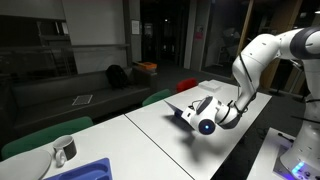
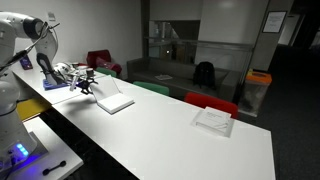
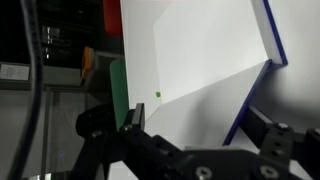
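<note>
In the wrist view, a white box (image 3: 205,45) with blue edges lies open. Its raised white flap (image 3: 200,113) slants across the view, with one blue edge between my gripper's fingers. My gripper reaches in from the bottom of that view, its dark fingers (image 3: 136,128) standing well apart, one on each side of the flap. Whether either finger touches the flap I cannot tell. Exterior view 2 has the box (image 2: 115,104) flat on the table, with my gripper (image 2: 84,87) at its left end. In exterior view 1, the arm hides most of the box.
A grey mug (image 1: 65,149), a round white plate (image 1: 25,164) and a blue tray (image 1: 85,171) occupy the near left of the table. A clear-looking container (image 2: 212,121) stands far to the right. Much of the white table (image 2: 170,140) is bare.
</note>
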